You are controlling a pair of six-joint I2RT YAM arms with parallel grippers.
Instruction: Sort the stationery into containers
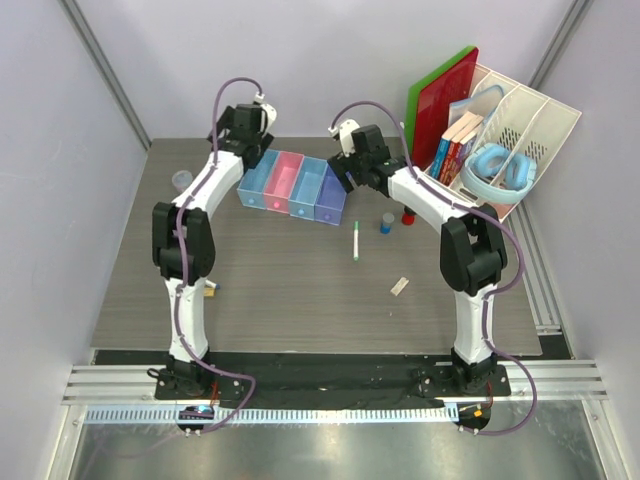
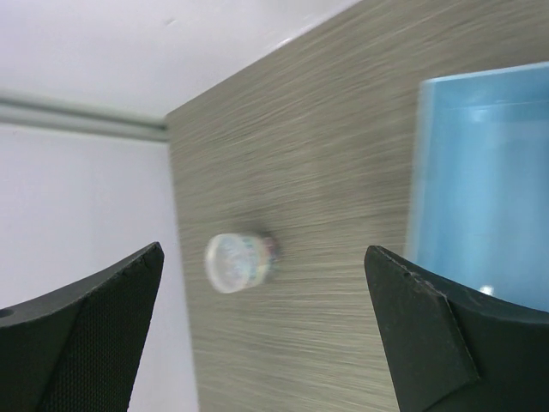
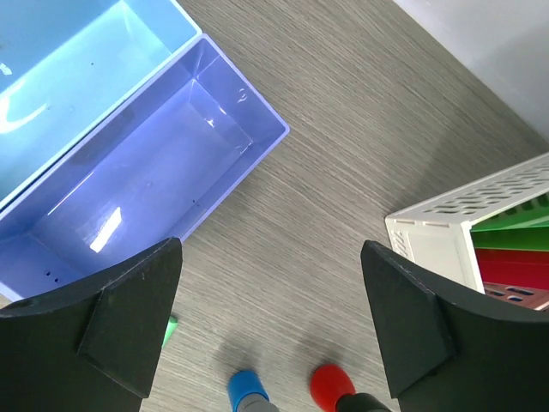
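Observation:
A row of bins stands at the back of the table: light blue (image 1: 258,180), pink (image 1: 284,182), light blue (image 1: 308,190) and violet (image 1: 330,203). In the right wrist view the violet bin (image 3: 163,163) shows only glare inside. My left gripper is open and empty, above the leftmost bin's left side; a clear lidded jar (image 2: 240,260) lies on the table beyond it. Over the violet bin's right side, my right gripper is open and empty. On the table are a green-white marker (image 1: 356,241), a blue-capped bottle (image 1: 387,223), a red-capped bottle (image 1: 408,217) and an eraser (image 1: 399,286).
A cream rack (image 1: 545,107) with books (image 1: 460,145) and blue headphones (image 1: 503,167) fills the back right corner. Close to the left forearm, a small yellow-and-blue item (image 1: 211,288) is partly covered. The front middle of the table is bare.

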